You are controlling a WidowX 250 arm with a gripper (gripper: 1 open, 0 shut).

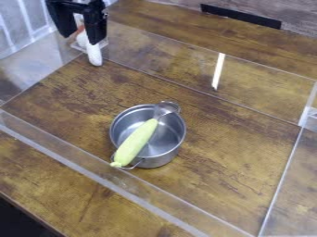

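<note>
My black gripper (84,29) is at the top left, open, above a white upright object (95,54) with some orange beside it, partly hidden behind the gripper. A steel pot (171,139) stands in the lower middle, with a pale yellow-green corn cob (136,141) lying slantwise in it, one end over the near rim.
Clear plastic walls (305,120) border the wooden work surface (235,176). The surface right of the pot and left of it is free. A dark slotted bar (242,14) lies at the back.
</note>
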